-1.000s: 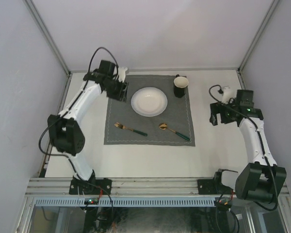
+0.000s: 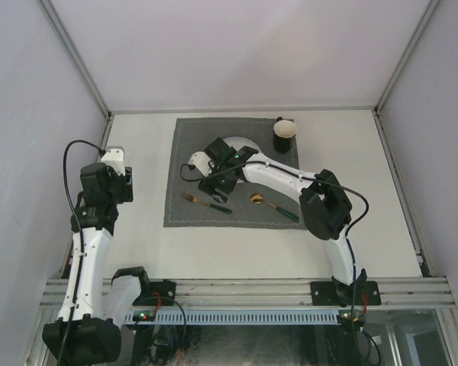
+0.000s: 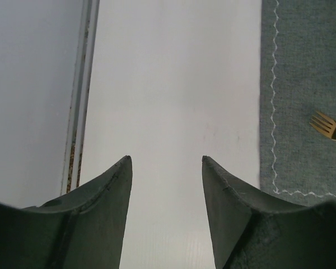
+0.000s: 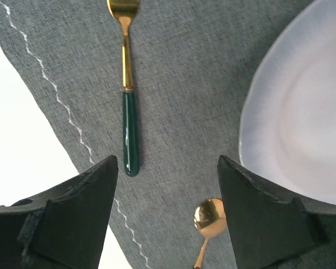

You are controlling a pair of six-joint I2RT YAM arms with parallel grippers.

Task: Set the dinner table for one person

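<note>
A grey placemat holds a white plate, partly hidden by the right arm in the top view, a gold fork with green handle, a gold spoon with green handle, and a dark mug at the back right. My right gripper is open over the mat, above the space between fork and plate, with nothing between its fingers. My left gripper is open and empty over the bare table left of the mat; the fork's tines show at the right of its view.
Bare white table lies on both sides and in front of the mat. Walls with metal rails bound the table.
My left arm has pulled back leftward off the mat. My right arm has swung from the right side across the plate, toward the fork.
</note>
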